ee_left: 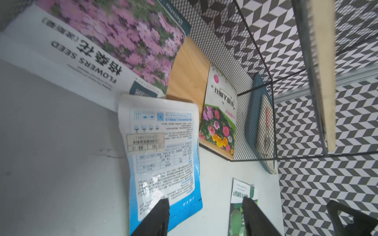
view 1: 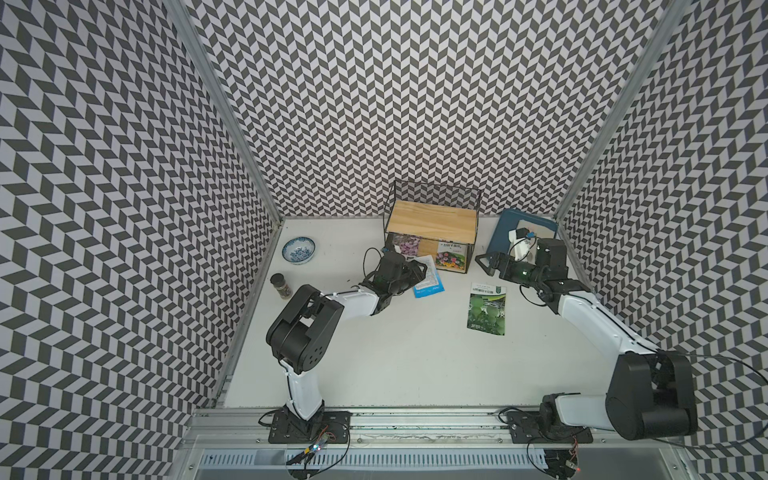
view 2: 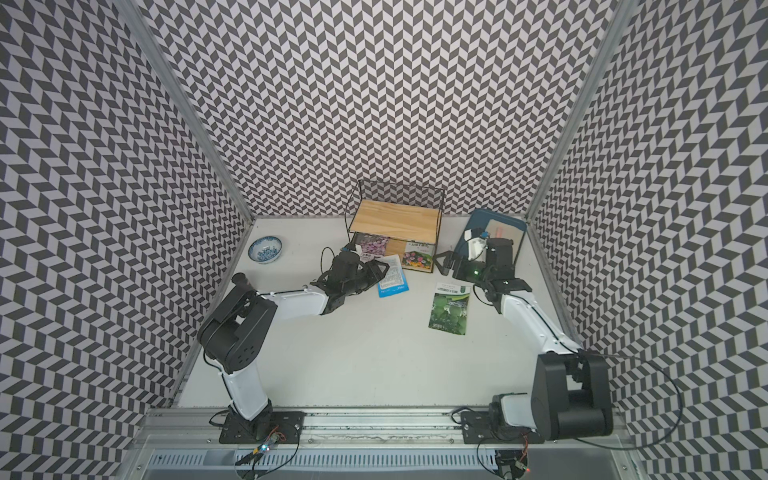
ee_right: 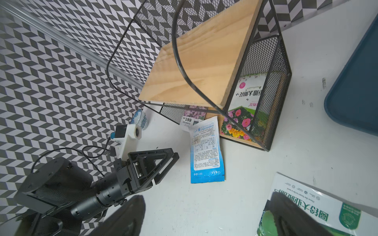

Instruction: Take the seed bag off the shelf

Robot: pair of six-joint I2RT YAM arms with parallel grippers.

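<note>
A white-and-blue seed bag (ee_left: 165,161) lies on the table in front of the shelf (ee_right: 193,59), printed text side up. Its far end overlaps the pink-flower seed bag (ee_left: 114,47), which sticks out of the lower level. The colourful flower bag (ee_right: 246,106) lies on that level's right side; the upper wooden board (view 1: 432,220) is bare. Beside the white-and-blue bag, my left gripper has its fingers apart and nothing between them. My right gripper (view 1: 485,262) is open and empty, to the right of the shelf.
A green seed bag (view 1: 486,310) lies flat at front right. Behind the right arm rests a blue-rimmed board (view 2: 480,216). A patterned bowl (view 1: 298,249) and a small jar (view 1: 279,283) stand at left. The front table is otherwise clear.
</note>
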